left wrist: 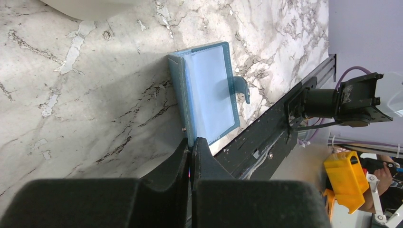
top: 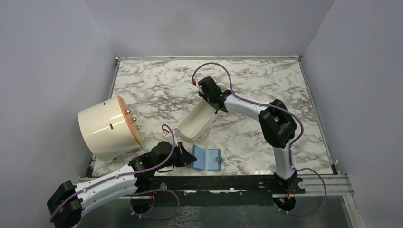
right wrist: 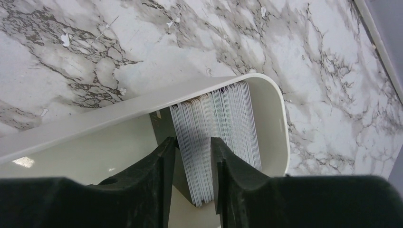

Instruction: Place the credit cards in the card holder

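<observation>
A light-blue card holder (top: 207, 159) lies near the front edge, open in the top view. My left gripper is shut at its left edge; whether the edge sits between the fingertips is unclear. A white tray (top: 194, 124) stands in the middle. In its far end a dense row of white cards (right wrist: 216, 133) stands on edge, a dark strip beside them. My right gripper is inside the tray over the cards, its fingers parted, with tips at the row's face; I cannot tell whether a card is between them.
A cream cylinder (top: 100, 130) with gold knobs lies at the left. The marble table (top: 266, 78) is clear at the back and right. Walls border the back and sides.
</observation>
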